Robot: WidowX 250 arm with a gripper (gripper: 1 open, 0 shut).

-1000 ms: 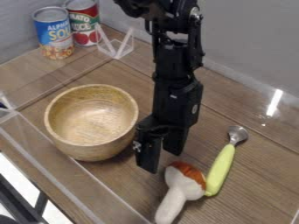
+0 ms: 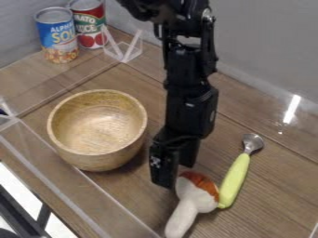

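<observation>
My black gripper [image 2: 174, 160] points down at the middle of the table, open, its fingertips low near the wood just behind a toy mushroom [image 2: 189, 203] with a white stem and orange-brown cap. To the gripper's left sits a wooden bowl [image 2: 93, 130]. Right of the mushroom lies a spoon-like utensil [image 2: 233, 177] with a yellow-green handle and a metal head. Whether anything lies between the fingers is hard to see.
Two cans [image 2: 59, 37] stand at the back left beside a clear plastic piece. A wall runs along the back. The wooden table [image 2: 280, 186] is free at the right and far left.
My gripper has moved a little to the right, away from the bowl and toward the mushroom's cap. The objects on the table look unmoved.
</observation>
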